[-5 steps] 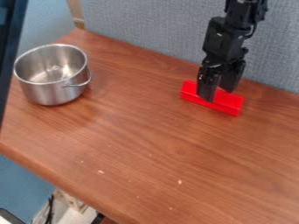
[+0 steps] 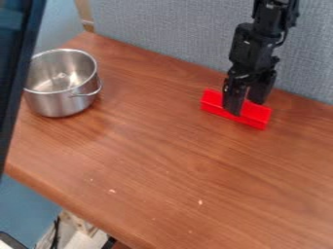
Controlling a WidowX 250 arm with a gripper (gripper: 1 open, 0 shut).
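My black gripper [image 2: 242, 97] is lowered at the back right of the wooden table, its fingers over a red oblong block [image 2: 256, 116], straddling or just in front of it. The fingers stand somewhat apart; whether they touch or grip the block I cannot tell from this view. The block lies on the table near the grey back panel.
A steel pot [image 2: 61, 84] with side handles stands at the left of the table [image 2: 169, 185]. The middle and front of the table are clear. A grey padded panel [image 2: 156, 29] runs along the back. A dark frame edge fills the upper left.
The gripper and arm have shifted very slightly, the upper wrist a little to the right. The block and pot lie where they were.
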